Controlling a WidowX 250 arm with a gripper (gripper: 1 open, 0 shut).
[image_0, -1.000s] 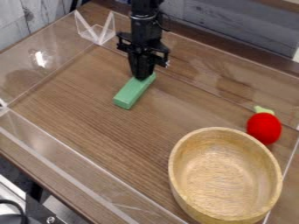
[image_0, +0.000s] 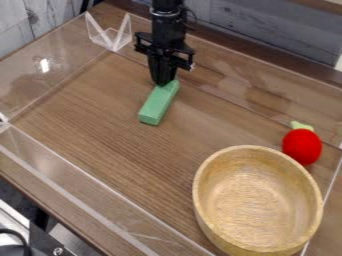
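Observation:
A green rectangular block (image_0: 159, 104) lies on the wooden table, left of centre. Over its upper end is my black gripper (image_0: 164, 79), shut, with its fingertips at or just above the block; whether they touch it I cannot tell. The block lies outside the fingers, pointing toward the lower left from them.
A red tomato-like object (image_0: 302, 147) with a pale green top lies at the right. A large tan bowl (image_0: 254, 235) fills the lower right. Clear plastic edging runs along the left. The middle and lower left of the table are open.
My gripper has risen slightly compared with about a second ago. The green block has shifted a little to the right.

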